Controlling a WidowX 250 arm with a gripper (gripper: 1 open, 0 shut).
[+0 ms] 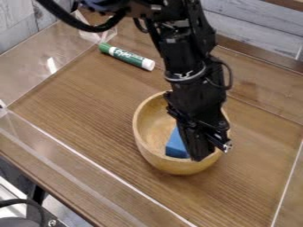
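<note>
A tan bowl [153, 133] stands on the wooden table. Inside it, on the left of the gripper, lies a blue block [175, 144], partly hidden by the black robot arm. The gripper [212, 142] is low over the right part of the bowl, beside the block. It looks shut, with nothing visible between its fingers, though the tips are hard to make out against the dark housing.
A green-and-white tube [127, 56] lies at the back left. The wooden table [77, 115] is clear left of the bowl and to its right. Cables and a dark gap show at the bottom left.
</note>
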